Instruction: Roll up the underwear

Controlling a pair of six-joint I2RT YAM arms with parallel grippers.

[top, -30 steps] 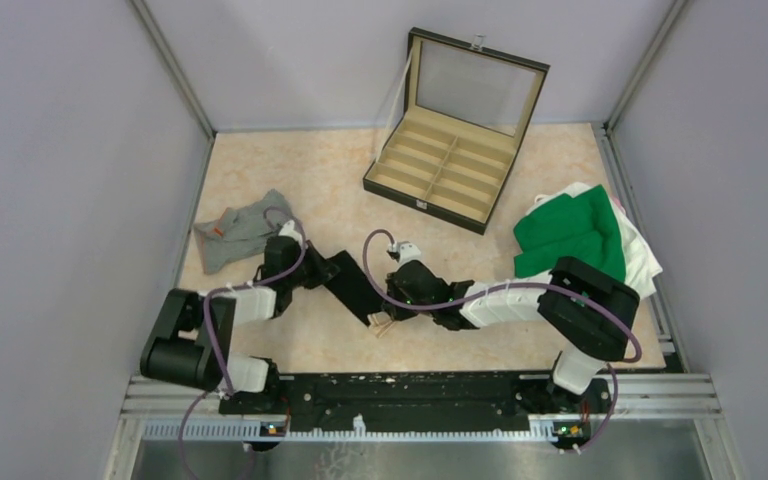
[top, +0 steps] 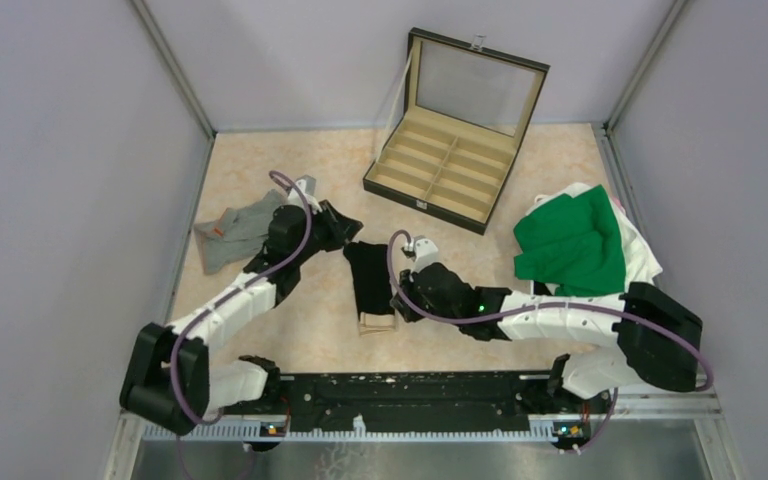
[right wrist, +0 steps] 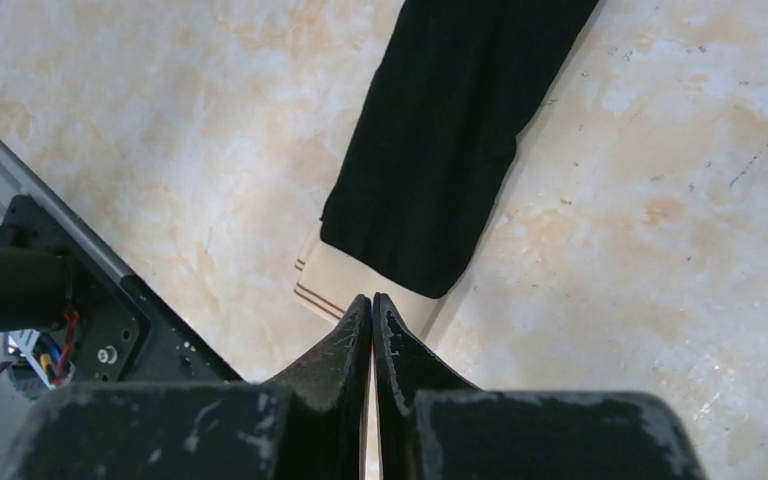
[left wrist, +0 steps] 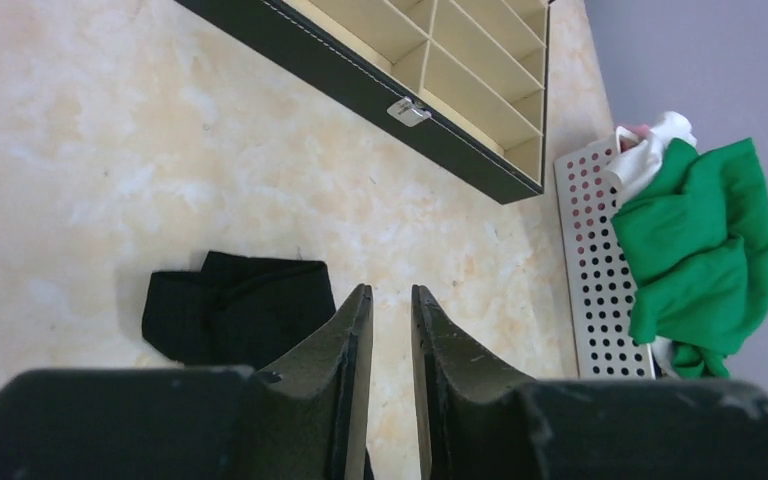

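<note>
The black underwear [top: 370, 275] lies upright on the table between my arms, its beige striped waistband [top: 378, 324] at the near end; the right wrist view shows the black fabric [right wrist: 450, 140] and band [right wrist: 360, 275] flat. My left gripper is above the far end, its fingers slightly apart with nothing visible between them. My right gripper is shut, hanging just beside the waistband end, with nothing showing between its fingertips.
An open compartment box [top: 440, 175] stands at the back. Grey cloth [top: 235, 230] lies at left. Green and white cloths [top: 570, 240] sit in a perforated basket [left wrist: 590, 270] at right. Bare table separates them.
The underwear has turned from slanted to straight front-to-back. My left gripper has moved rightward and risen off the underwear. My right gripper has shifted slightly right.
</note>
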